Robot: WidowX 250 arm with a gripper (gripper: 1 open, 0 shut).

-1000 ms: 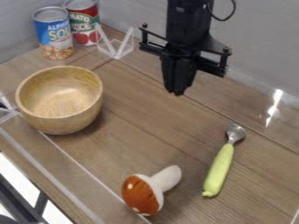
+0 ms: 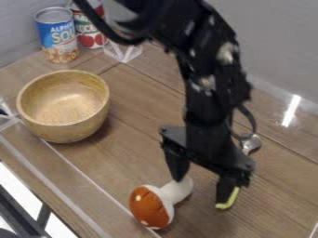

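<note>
My black gripper (image 2: 202,164) is low over the front middle of the wooden table, open, its fingers pointing down. Just left of and below it lies a toy mushroom (image 2: 152,205) with an orange cap and white stem. A pale green-handled utensil (image 2: 228,198) lies to the right, mostly hidden behind the gripper. A wooden bowl (image 2: 62,113) sits at the left.
An Alphabet soup can (image 2: 59,37) and a red can (image 2: 89,31) stand at the back left, near a white object (image 2: 122,50). A grey wall bounds the back; the table's edge runs along the lower left.
The arm has descended toward the front of the table, from high at the back to beside the mushroom and over the utensil. The objects appear unmoved.
</note>
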